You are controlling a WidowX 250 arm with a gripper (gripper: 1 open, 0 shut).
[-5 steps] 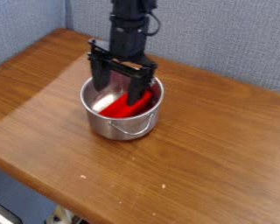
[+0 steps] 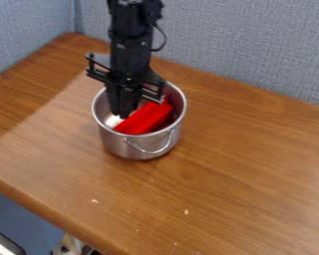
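A steel pot (image 2: 140,144) with a wire handle stands on the wooden table (image 2: 242,169). Inside it lies a red object (image 2: 144,119), with something white at its left. My black gripper (image 2: 129,98) is over the pot's left and back part, its lower end down inside the rim at the upper left of the red object. The fingertips are dark and partly hidden, so I cannot tell how far apart they are or whether anything is between them.
The table is clear to the right and at the front left. Padded grey walls (image 2: 229,40) border it at the back and left. A gap with clutter shows past the near left edge.
My gripper has shifted left within the pot's mouth and looks narrower than before. More of the red object shows now.
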